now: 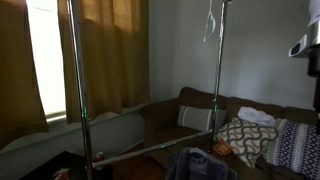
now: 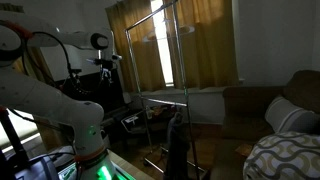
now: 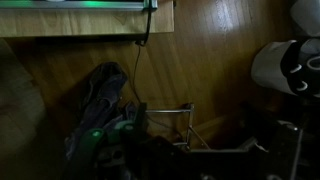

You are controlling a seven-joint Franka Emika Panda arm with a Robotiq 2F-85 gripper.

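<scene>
My gripper (image 2: 104, 72) hangs from the raised arm at the left in exterior view 2, just left of the clothes rack. In the wrist view its dark fingers (image 3: 284, 150) stand wide apart along the bottom edge, with nothing seen held between them. A tall metal rack (image 2: 186, 85) stands on the floor, and a dark garment (image 2: 178, 150) hangs low on it. Dark bluish cloth (image 3: 98, 95) shows below in the wrist view, near the rack's metal bars (image 3: 170, 110). Exterior view 1 has the garment (image 1: 197, 165) at its bottom edge and only part of the arm (image 1: 309, 40).
A brown sofa (image 2: 245, 115) with patterned cushions (image 1: 293, 143) lies beyond the rack. A whitish container (image 3: 275, 68) is at the right in the wrist view. A wooden table edge (image 3: 90, 22) with a cable crosses its top. Curtains (image 1: 112, 55) cover the back wall.
</scene>
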